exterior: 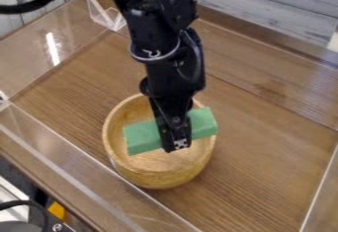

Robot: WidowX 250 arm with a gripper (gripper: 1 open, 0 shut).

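Observation:
The black robot arm comes down from the top centre, and its gripper (173, 127) is shut on a green rectangular block (142, 137). The block is held tilted over the inside of a round tan wooden bowl (160, 171); whether it touches the bowl is hard to tell. The gripper hides the middle of the block and the back part of the bowl.
The wooden table (263, 127) is clear to the right of the bowl and to the upper left. Clear plastic edging runs along the left and front sides, with dark cables at the lower left. A white slatted surface is at the back.

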